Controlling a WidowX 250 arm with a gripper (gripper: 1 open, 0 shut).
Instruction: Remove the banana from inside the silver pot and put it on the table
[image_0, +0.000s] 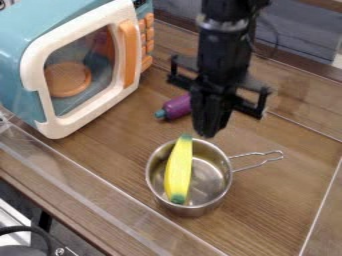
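A yellow banana (178, 172) lies lengthwise inside the silver pot (210, 208), leaning toward the pot's left side with its top end near the far rim. The pot stands on the wooden table (127, 160), its wire handle pointing right. Behind and above the pot is my black gripper (210, 125), clear of the banana. Its fingertips look dark and overlap in this view, so their opening does not show.
A purple eggplant-like object (175, 107) lies behind the pot, just left of the gripper. The blue-and-white toy microwave (60, 75) occupies the back left. Bare table lies right of the pot and to its front left.
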